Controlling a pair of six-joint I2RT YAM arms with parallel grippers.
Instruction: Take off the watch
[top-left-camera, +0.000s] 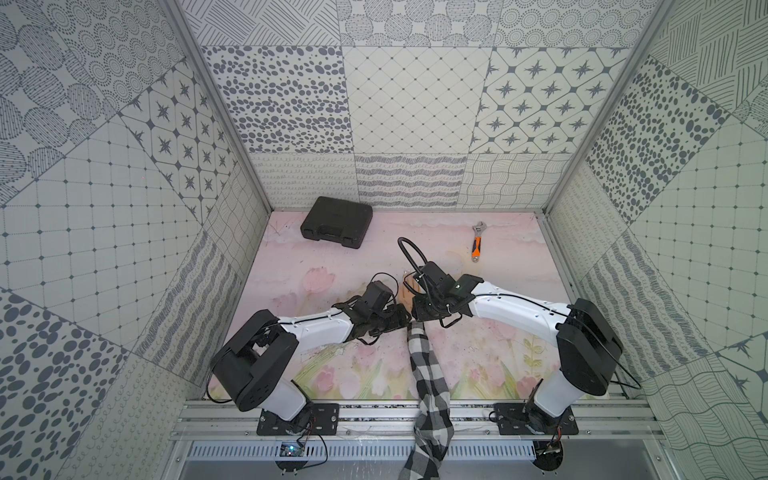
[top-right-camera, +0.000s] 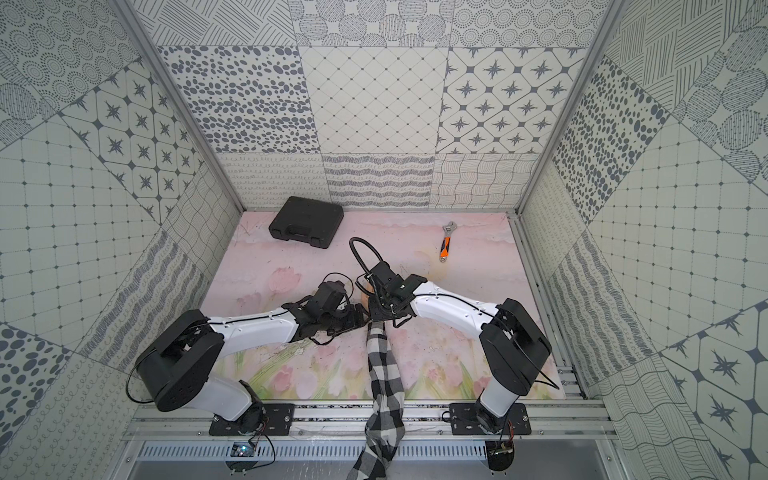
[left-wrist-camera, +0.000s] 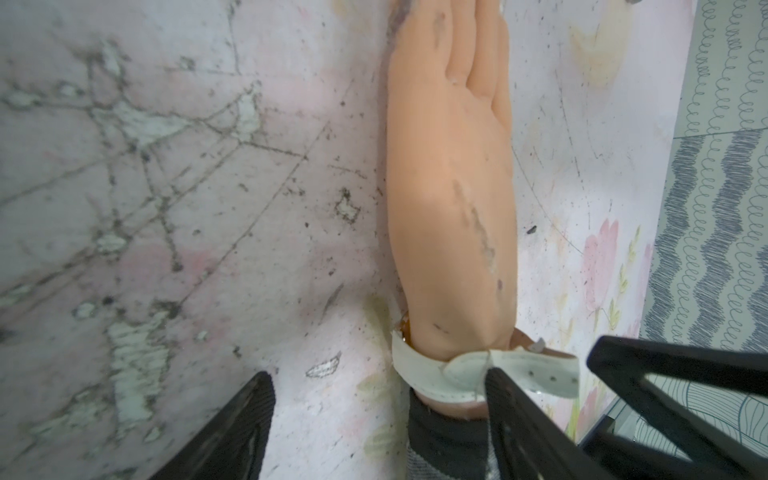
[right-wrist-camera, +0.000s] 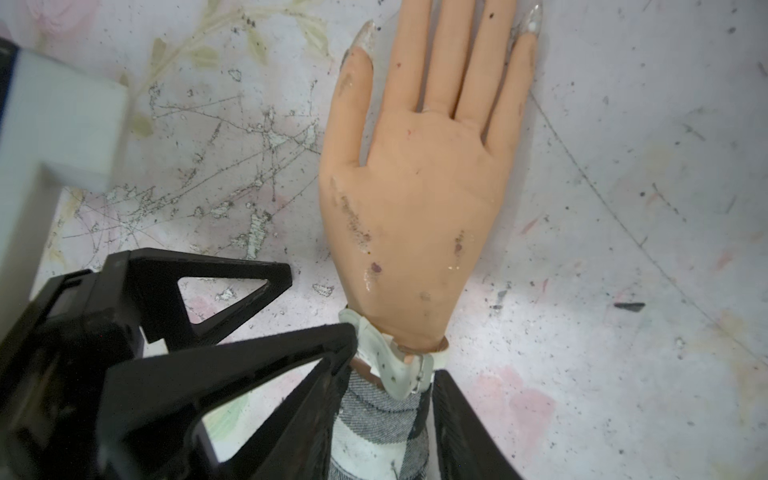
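Observation:
A white watch strap (left-wrist-camera: 456, 376) circles the wrist of a tan mannequin hand; a length of it sticks out to the right in the left wrist view. My left gripper stands open, its right finger (left-wrist-camera: 512, 416) overlapping the strap. From the right wrist view, one left fingertip (right-wrist-camera: 340, 340) meets the strap's left side. Above the wrist, my right gripper is partly open, with the raised strap section (right-wrist-camera: 396, 372) showing between its fingers. Whether those fingers touch it I cannot tell. No watch face is visible.
A checked sleeve (top-left-camera: 428, 376) covers the forearm and runs off the table's front edge. At the back lie a black case (top-left-camera: 337, 221) and an orange-handled wrench (top-left-camera: 477, 241). Both gripper bodies are very close together; the table's outer areas are not all clear.

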